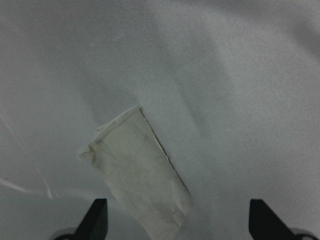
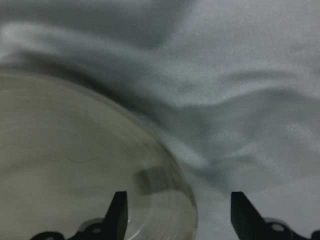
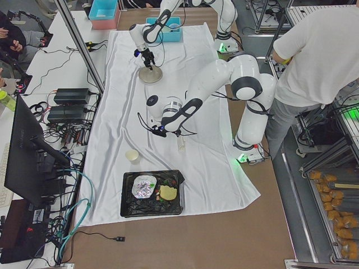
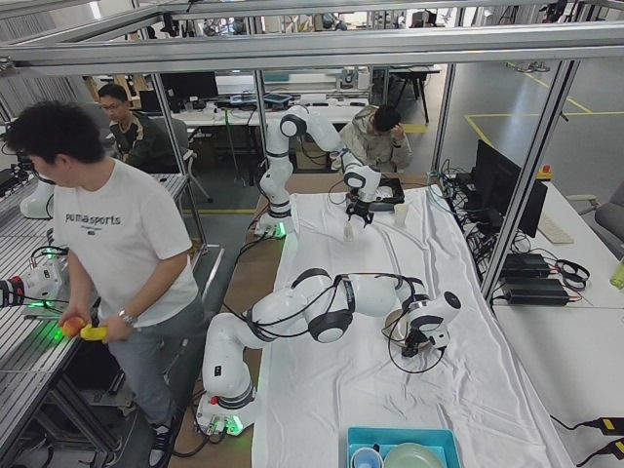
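A pale, flat paper-like packet (image 1: 140, 165) (image 3: 181, 144) lies on the white cloth. My left gripper (image 3: 167, 132) is open above it, fingers apart either side of the packet's lower part in the left wrist view. My right gripper (image 3: 148, 63) is open over the edge of a round, pale plate (image 2: 70, 130) (image 3: 150, 76), one finger above the plate and the other beyond its rim, nothing held.
A black tray (image 3: 129, 196) with foil and food, and a pale cup (image 3: 132, 156) sit on the near cloth. A blue bin (image 4: 400, 434) with dishes is at the far end. A person (image 4: 127, 253) stands beside the table.
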